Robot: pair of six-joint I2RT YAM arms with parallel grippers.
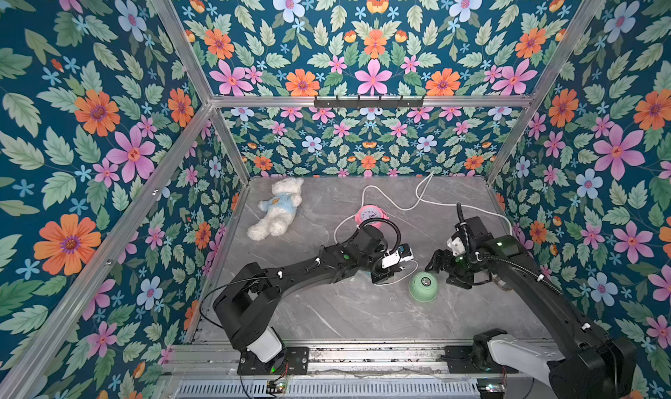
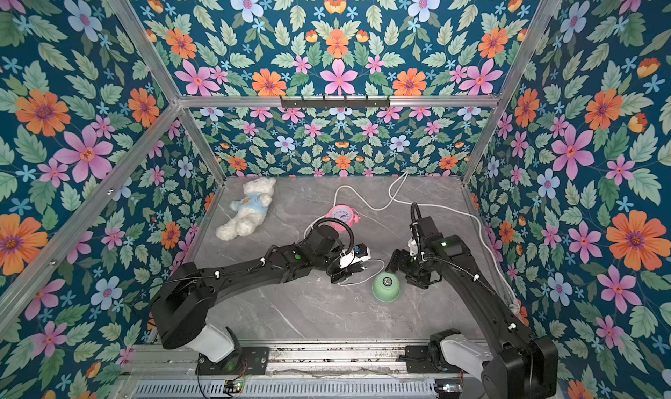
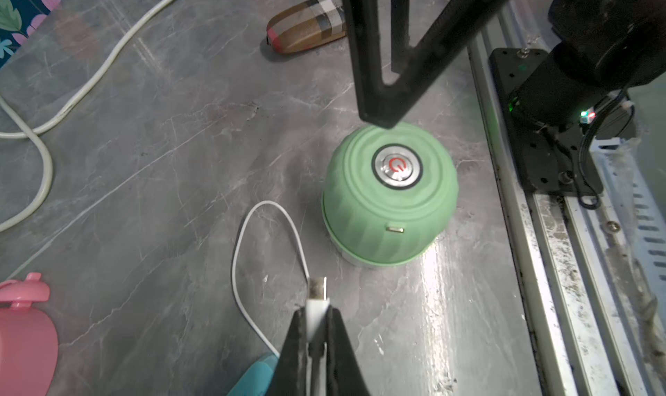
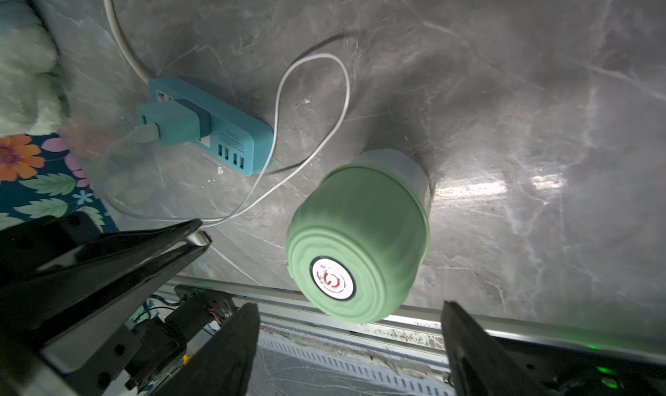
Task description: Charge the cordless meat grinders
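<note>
The green grinder point(image 3: 388, 201) stands upright between both arms, power button on top and a small port on its side in the left wrist view. My left gripper is shut on the white cable plug, whose metal tip points toward that port, slightly short of it. My right gripper stands open beside the grinder, nothing between its fingers. A teal power strip point(image 4: 229, 143) with a charger and white cable lies nearby.
A pink clock point(image 2: 342, 216) and a white teddy point(image 2: 246, 210) lie behind and to the left. A plaid pouch point(image 3: 305, 28) lies at the right. White cords cross the back of the table.
</note>
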